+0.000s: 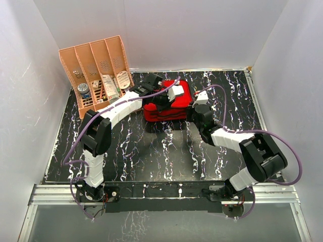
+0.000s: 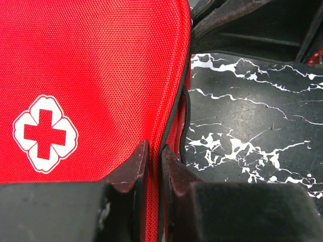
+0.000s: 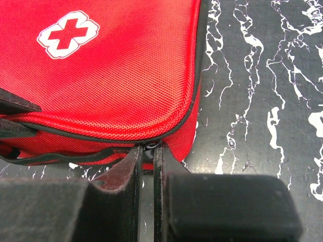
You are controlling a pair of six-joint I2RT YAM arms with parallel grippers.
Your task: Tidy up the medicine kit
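A closed-looking red medicine bag (image 1: pixel 180 103), with a white emblem and black piping, lies at the back middle of the table. My left gripper is shut on its piped front edge, with red cloth pinched between the fingers. At the bag's front right corner is my right gripper, its fingers close together with a narrow gap. A small metal zipper pull (image 3: pixel 151 145) shows at those fingertips; whether it is gripped cannot be told. In the right wrist view the left gripper's dark fingers (image 3: pixel 17 103) hold the edge further left. The bag's inside is hidden.
An orange compartment rack (image 1: pixel 93 65) stands at the back left, holding a round jar (image 1: pixel 84 91), a white box (image 1: pixel 110 88) and a round-topped item (image 1: pixel 123 79). Dark marbled table (image 1: pixel 156 156) lies clear in front of the bag and to its right.
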